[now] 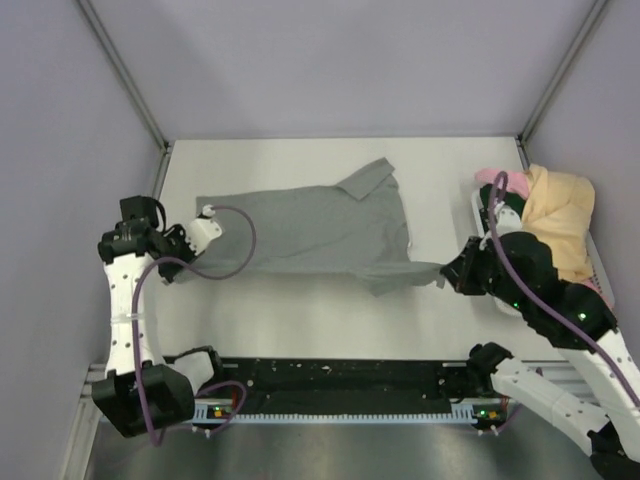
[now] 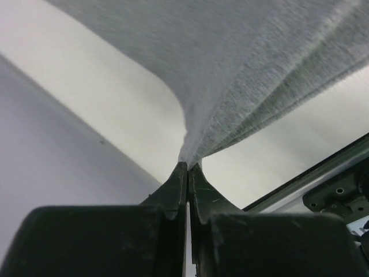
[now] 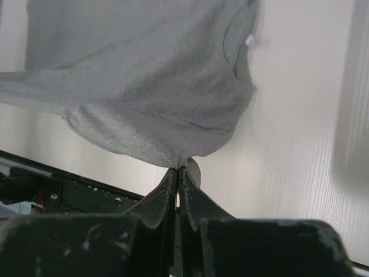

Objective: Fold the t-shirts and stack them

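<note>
A grey t-shirt [image 1: 310, 225] spreads over the white table, its far part lying flat with one sleeve folded over at the upper right. Its near edge is lifted and stretched between my two grippers. At the left, my left gripper [image 1: 180, 265] is shut on one corner; the left wrist view shows the gathered cloth [image 2: 199, 135] running into the fingertips. On the right side, my right gripper [image 1: 447, 276] is shut on the other corner, and the bunched fabric [image 3: 167, 135] meets its fingertips in the right wrist view. Part of the near cloth hangs in a fold.
A white basket [image 1: 478, 215] at the right holds a yellow cloth [image 1: 560, 215], a pink cloth [image 1: 502, 180] and other garments, partly hidden by my right arm. Bare table [image 1: 290, 325] lies in front of the shirt.
</note>
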